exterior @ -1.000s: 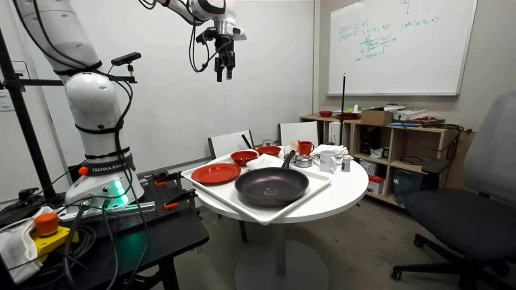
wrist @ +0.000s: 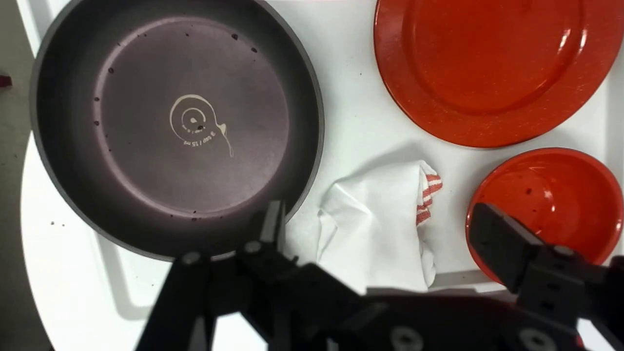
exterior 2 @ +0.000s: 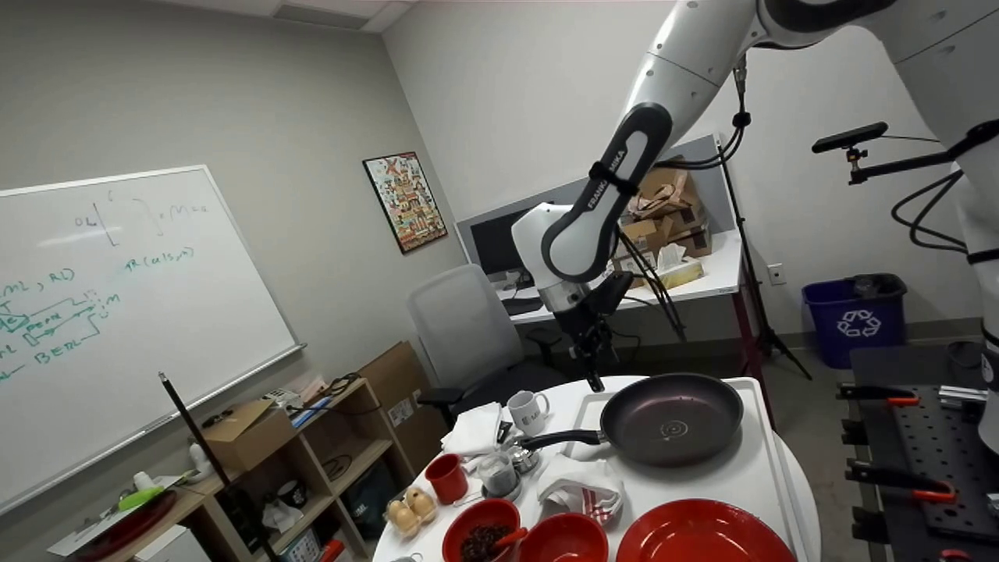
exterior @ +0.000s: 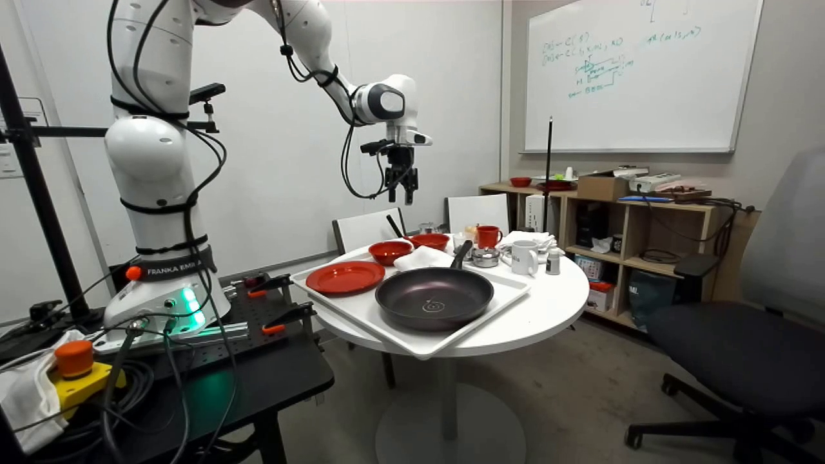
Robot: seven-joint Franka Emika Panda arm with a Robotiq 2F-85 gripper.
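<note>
My gripper hangs open above the table, pointing down, with only air between its fingers. In the wrist view its fingers stand wide apart, and a white cloth with red stripes shows below the gap between them. A dark frying pan rests on the white tray, its handle toward the table's far side. Beside the pan lies a red plate. One red bowl appears partly behind the right finger in the wrist view.
Behind the tray, a second red bowl with dark contents, a red mug, a white mug, eggs and glassware crowd the table. An office chair stands off to the right. Above the tray hangs my open gripper.
The arm has reached outward and down, bringing my gripper lower and farther right in exterior view 1. The objects on the table have not moved.
</note>
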